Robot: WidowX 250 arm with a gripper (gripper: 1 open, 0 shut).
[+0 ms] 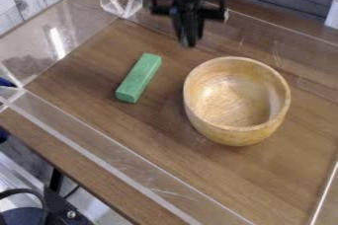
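A green rectangular block (138, 77) lies on the wooden table, left of a round wooden bowl (236, 120). My gripper (185, 30) is a dark, blurred shape at the top middle, raised above and behind the block, apart from it. The blur hides whether its fingers are open or shut.
Clear acrylic edging runs along the left of the table (93, 150), with a small clear piece (119, 4) at the back left. Black cables lie at the lower left corner. The table's front middle is bare.
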